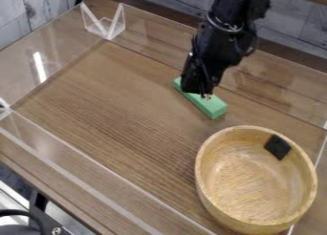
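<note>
My black gripper (200, 86) hangs from the top centre, low over the green block (205, 102), which lies on the wooden surface. The gripper's tip is just above the block's upper-left end and partly hides it. Its fingers look close together, shut, with nothing seen between them; whether the tip touches the block I cannot tell.
A large beige bowl (253, 191) with a black patch on its rim sits at the lower right. A clear plastic V-shaped piece (105, 21) stands at the back left. The middle and left of the wooden surface (109, 115) are clear.
</note>
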